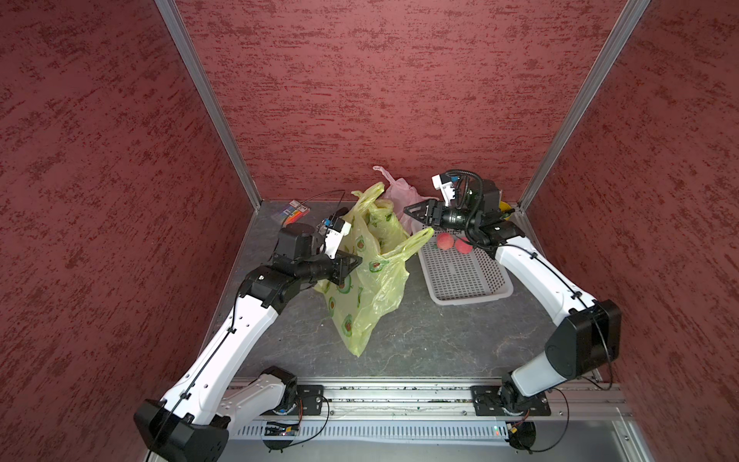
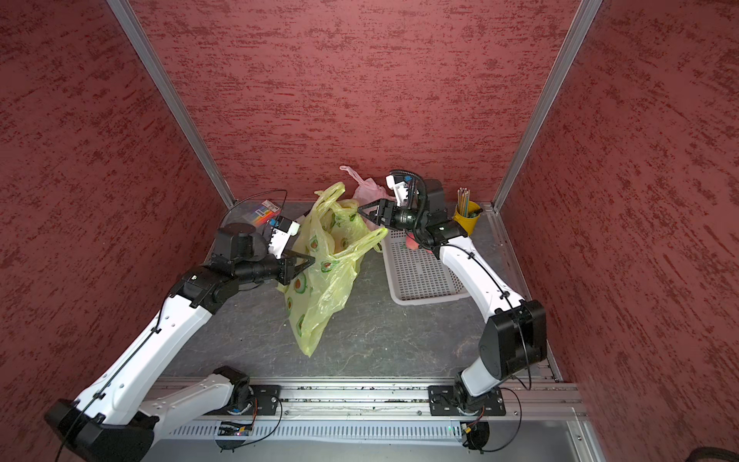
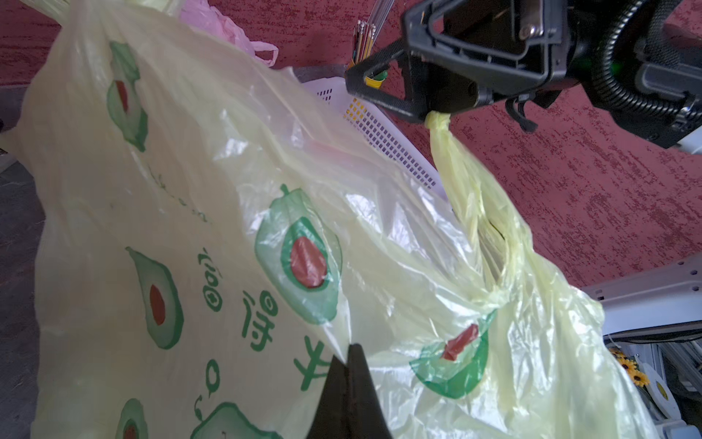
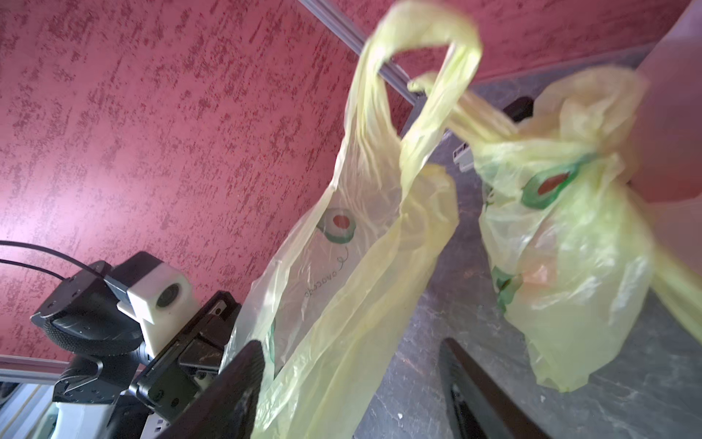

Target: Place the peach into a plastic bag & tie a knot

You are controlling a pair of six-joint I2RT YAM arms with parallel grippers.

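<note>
My left gripper is shut on a pale yellow avocado-print bag (image 3: 219,219), held up in the middle with handles rising at both sides and bottom hanging toward the front. My right gripper stands open to its right, near the bag's handles (image 1: 419,237). Behind it a second yellow bag (image 4: 555,263), knotted at the top, has something peach-coloured showing through it. Peaches (image 1: 445,241) lie in the white perforated basket (image 1: 462,291) at the right.
A pink bag (image 1: 396,184) lies at the back. A yellow cup (image 2: 465,219) with sticks stands at back right. A colourful packet (image 1: 295,211) lies at back left. The front of the table is clear.
</note>
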